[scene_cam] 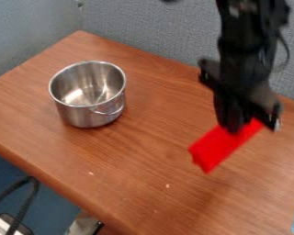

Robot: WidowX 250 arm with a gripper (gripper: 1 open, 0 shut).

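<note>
A red bar-shaped object (220,144) hangs over the right part of the wooden table, held by my black gripper (245,123), which is blurred and shut on it. The steel pot (87,101) stands at the left of the table, apart from the gripper. The fingertips are largely hidden behind the arm and blur.
The wooden table (113,174) is clear in the middle and front. A grey padded wall (150,27) runs along the back and left. Cables (27,193) and hardware lie beyond the table's front left edge.
</note>
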